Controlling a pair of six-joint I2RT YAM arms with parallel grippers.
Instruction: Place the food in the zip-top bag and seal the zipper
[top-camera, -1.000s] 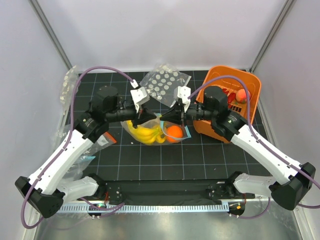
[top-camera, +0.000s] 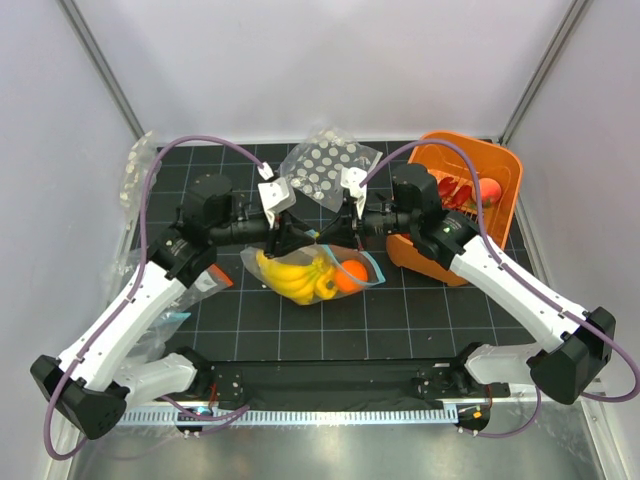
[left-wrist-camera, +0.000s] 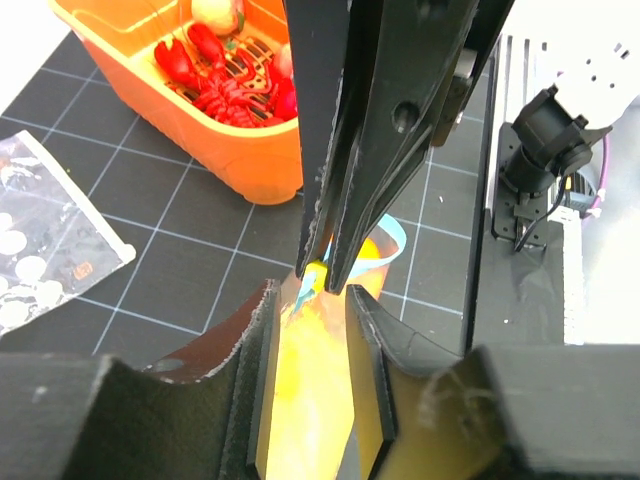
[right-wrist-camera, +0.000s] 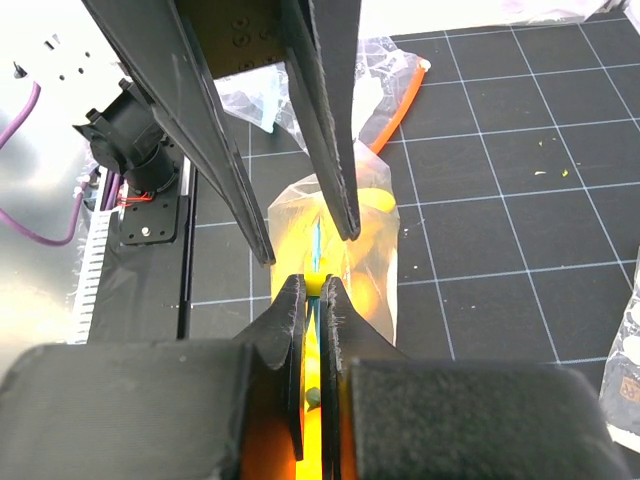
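The clear zip top bag (top-camera: 300, 280) lies mid-table with bananas (top-camera: 285, 275) and an orange (top-camera: 351, 276) inside. Its blue zipper edge runs along the top, with a yellow slider (right-wrist-camera: 325, 283). My right gripper is shut on the slider at the zipper. My left gripper stands open just beside it, its fingertips near the zipper, with nothing clearly held between them.
An orange basket (top-camera: 445, 150) with a lobster and other toy food stands at the right. A dotted clear bag (top-camera: 330, 165) lies behind, and more bags (top-camera: 200, 290) lie at the left. The front tiles are clear.
My right gripper has shifted down and slightly to the left, and the filled bag has moved a little toward the front. The grippers remain close together at the zipper.
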